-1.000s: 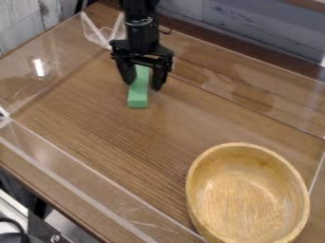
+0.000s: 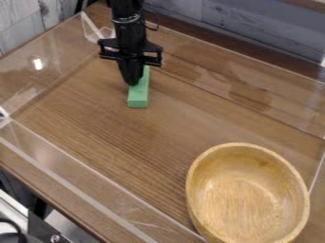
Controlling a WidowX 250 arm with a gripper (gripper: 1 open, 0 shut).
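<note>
My black gripper (image 2: 131, 49) is at the upper middle, over the top end of a green block (image 2: 139, 95) that lies on the wooden table (image 2: 152, 171). The gripper looks narrow, its fingertips at the block's upper end; whether they hold it is hard to make out at this size.
A large yellow bowl (image 2: 248, 195) stands at the front right. Some clear plastic is at the back left beside the arm. The middle and left of the table are otherwise bare.
The gripper has narrowed and shifted slightly up and left, uncovering more of the green block, which stays in about the same place.
</note>
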